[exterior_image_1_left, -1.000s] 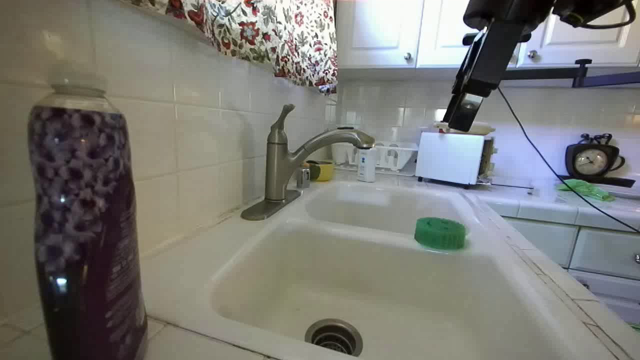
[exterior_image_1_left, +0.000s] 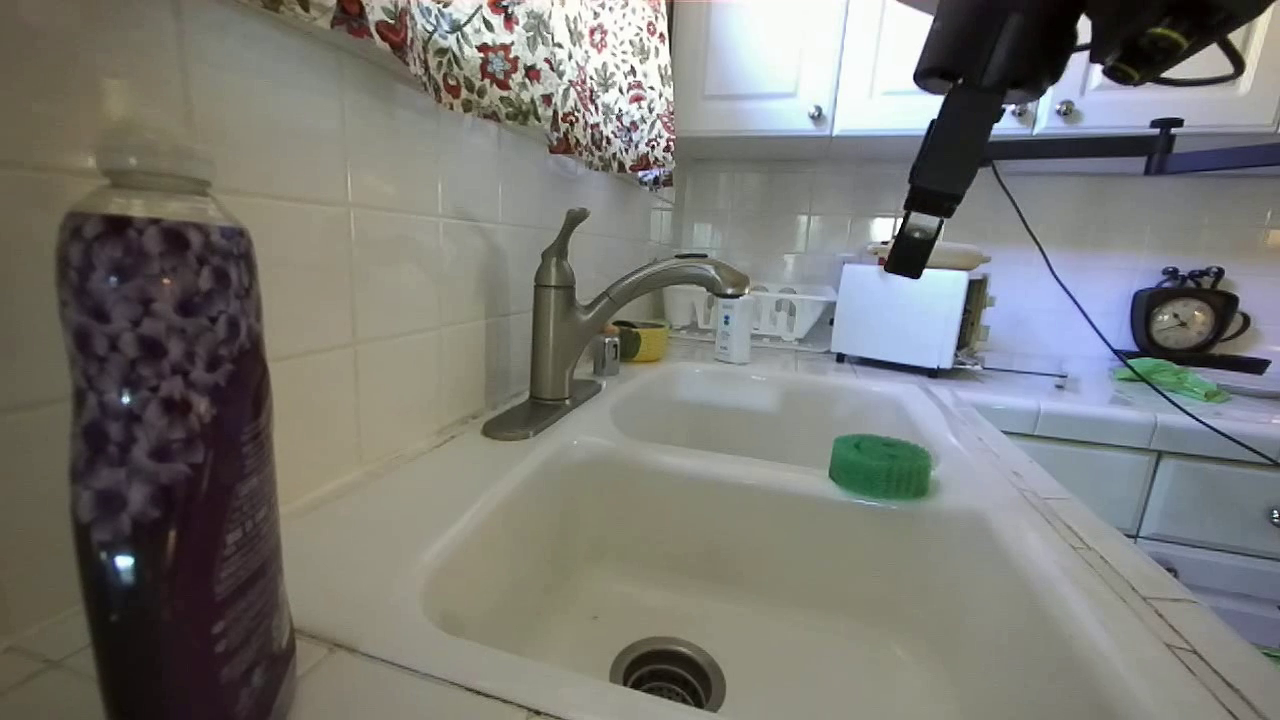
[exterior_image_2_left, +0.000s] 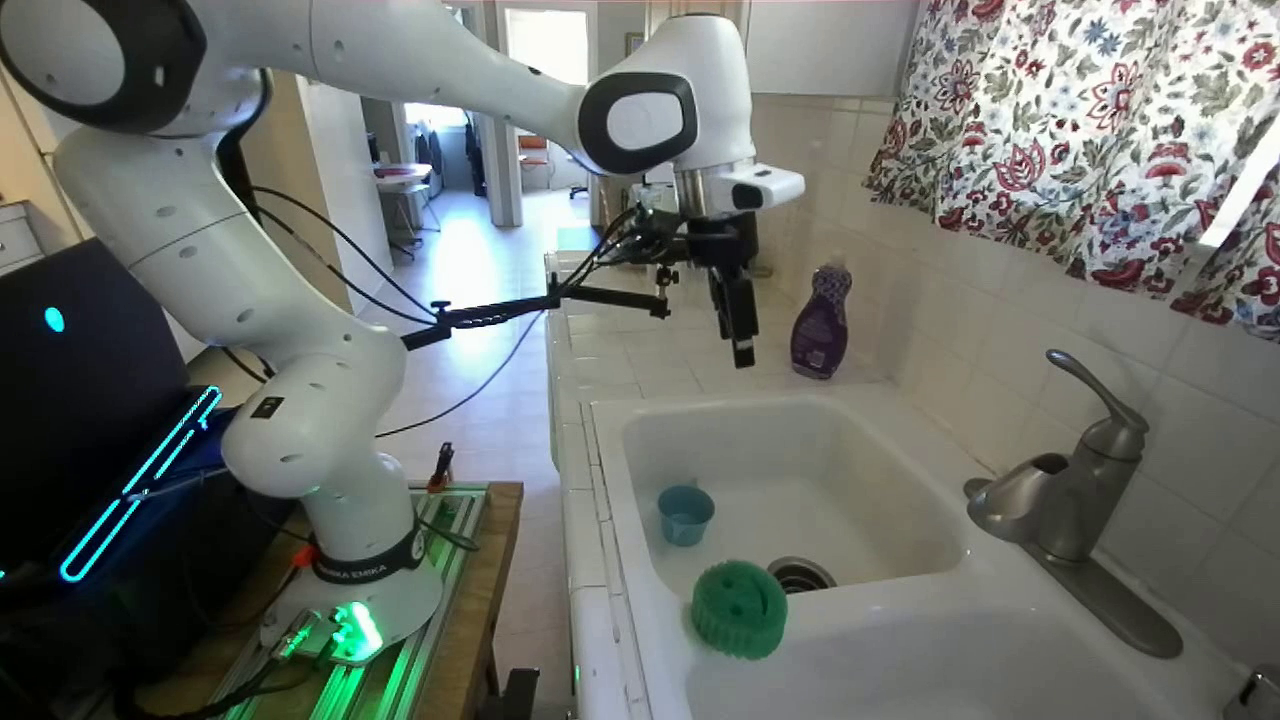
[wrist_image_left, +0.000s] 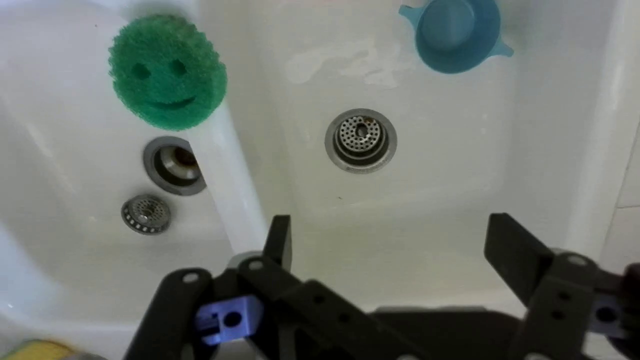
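My gripper is open above the sink, its two dark fingers wide apart with nothing between them. A round green sponge (wrist_image_left: 168, 72) with a smiling face rests at the divider between the two basins, at the upper left of the wrist view. Inside one basin sits a small blue cup (wrist_image_left: 459, 33) with two handles, at the top of the wrist view; exterior view 2 shows the same cup (exterior_image_2_left: 685, 514) near the basin's outer wall. In exterior view 1 the gripper (exterior_image_1_left: 912, 246) hangs high over the sink, well clear of the sponge (exterior_image_1_left: 881, 466).
A metal faucet (exterior_image_1_left: 564, 324) rises at the wall side of the sink. On the counter beyond one end stands a purple bottle (exterior_image_2_left: 822, 322). The basin holding the cup has a drain (wrist_image_left: 360, 141); a loose strainer (wrist_image_left: 146, 214) lies in the other basin.
In exterior view 1 my gripper has shifted a little to the left and its fingertips are slightly lower. The sponge, faucet and bottle have stayed where they were.
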